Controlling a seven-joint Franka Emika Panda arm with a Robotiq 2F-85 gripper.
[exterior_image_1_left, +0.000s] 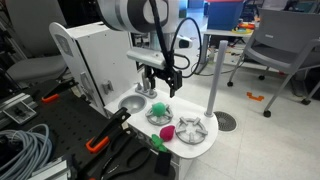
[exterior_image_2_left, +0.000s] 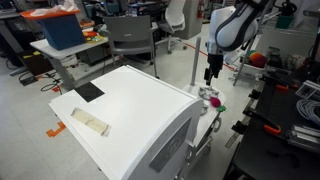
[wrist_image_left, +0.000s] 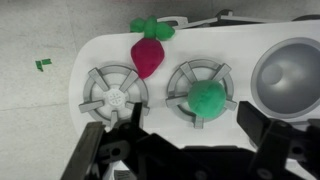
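Observation:
Above the white toy stove top (exterior_image_1_left: 195, 148) my gripper (exterior_image_1_left: 160, 86) hangs pointing down, fingers open. In the wrist view nothing sits between the fingers of the gripper. A round green object (wrist_image_left: 207, 98) rests on one grey burner (wrist_image_left: 176, 101), slightly to the right of the middle between the fingertips. The other burner (wrist_image_left: 113, 92) is bare. A red radish-like toy (wrist_image_left: 147, 57) with green leaves lies at the edge of the top, between the two burners, clear of the gripper.
A grey sink basin (wrist_image_left: 287, 75) is set in the top beside the green object, with a faucet (exterior_image_1_left: 144, 84) behind it. A white post (exterior_image_1_left: 217, 78) rises at the far edge. Black-and-orange clamps (exterior_image_1_left: 110, 132) and a coiled cable (exterior_image_1_left: 25, 150) lie on the dark table.

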